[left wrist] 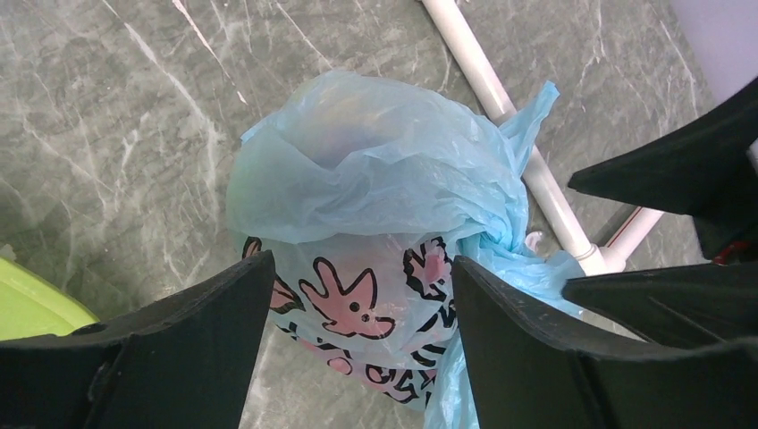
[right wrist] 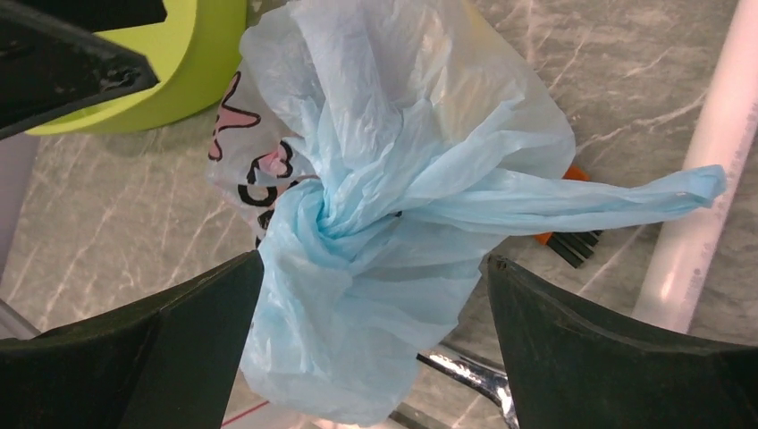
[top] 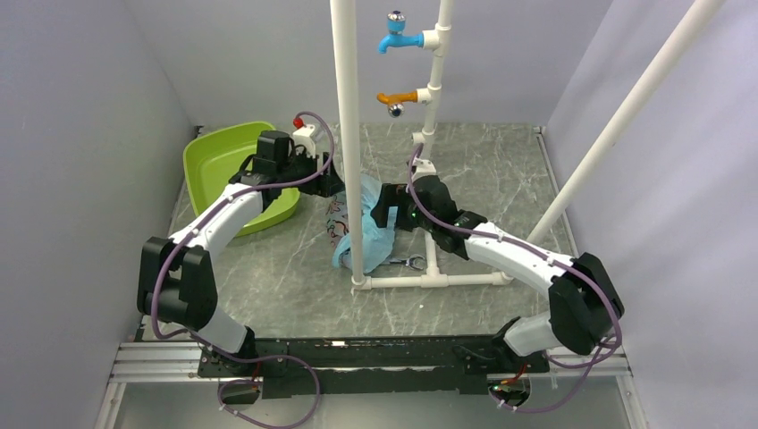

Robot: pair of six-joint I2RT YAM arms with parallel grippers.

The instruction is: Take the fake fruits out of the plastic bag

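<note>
A light-blue plastic bag [top: 375, 237] with a pink cartoon print lies crumpled on the grey floor behind the front upright pipe. In the left wrist view the bag [left wrist: 357, 161] has twisted ends along its right side; pale shapes show faintly through it, but what they are is unclear. My left gripper [top: 326, 177] hangs just left of and above the bag, fingers apart, holding nothing visible. My right gripper [top: 386, 201] stands open over the bag's right part; in the right wrist view the bag [right wrist: 375, 250] lies below its fingers.
A green tray [top: 206, 170] sits at the left. The white pipe frame [top: 402, 281] carries blue and orange taps. A metal wrench [top: 411, 262] lies by the bag, and an orange-handled object [right wrist: 572, 246] is partly under it. The floor at front left is clear.
</note>
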